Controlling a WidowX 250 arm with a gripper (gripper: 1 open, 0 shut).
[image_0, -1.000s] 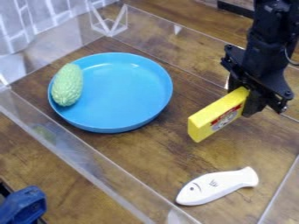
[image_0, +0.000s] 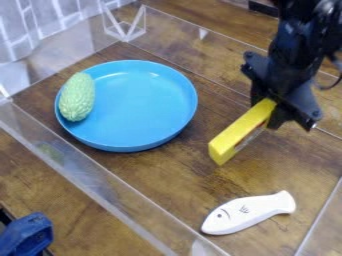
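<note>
My dark gripper (image_0: 278, 100) is shut on a long yellow box (image_0: 238, 137), which slants down toward the lower left over the wooden board (image_0: 160, 190), right of the blue plate (image_0: 140, 105). Its fingers partly cover the box's upper end; whether the lower end touches the board is hard to tell.
A green bumpy vegetable (image_0: 79, 98) lies on the plate's left side. A white fish-shaped object (image_0: 247, 210) lies at the lower right. A blue object (image_0: 24, 236) is at the bottom left, outside a clear wall. The board below the plate is clear.
The gripper and yellow box have moved slightly left and tilted a little; the box's lower end sits a bit further left. The plate and other objects have not moved.
</note>
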